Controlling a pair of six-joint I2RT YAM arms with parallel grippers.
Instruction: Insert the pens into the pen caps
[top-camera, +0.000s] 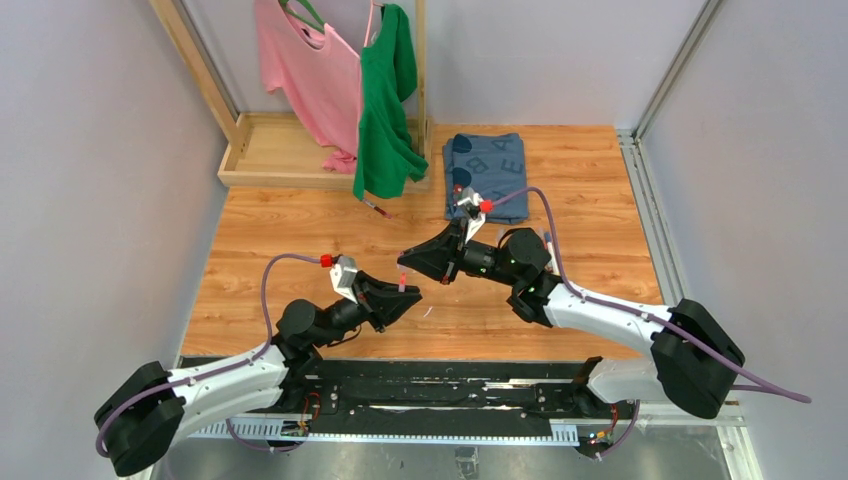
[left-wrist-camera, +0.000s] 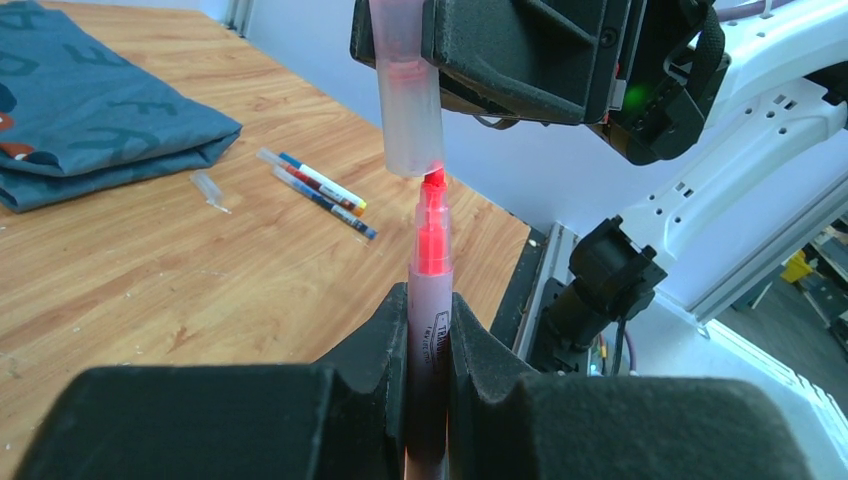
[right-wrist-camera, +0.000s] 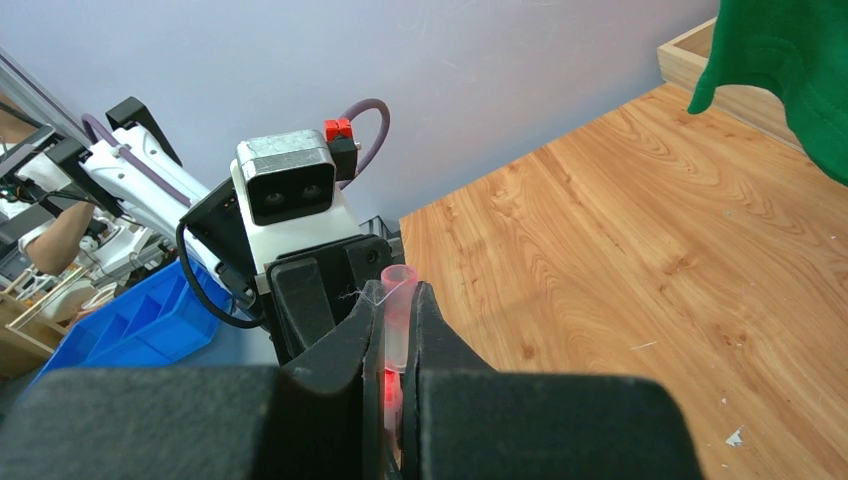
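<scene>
In the left wrist view a red-tipped pen (left-wrist-camera: 432, 290) points upward, with my left gripper shut on its barrel. Right above it, a clear pinkish cap (left-wrist-camera: 412, 120) hangs mouth down, pinched by my right gripper. The pen's red tip reaches the lower rim of the cap, a little toward one side of the opening; whether it is inside is hard to tell. From the right wrist view the cap (right-wrist-camera: 396, 325) stands between the fingers with the red of the pen just below it. In the top view both grippers meet near the table's middle.
Several pens (left-wrist-camera: 320, 190) lie on the table beside a folded blue cloth (left-wrist-camera: 90, 110), with a loose clear cap (left-wrist-camera: 208, 188) nearby. Another pen (top-camera: 376, 208) lies by the hanging green shirt (top-camera: 385, 110). A wooden rack with hanging clothes stands at the table's back left.
</scene>
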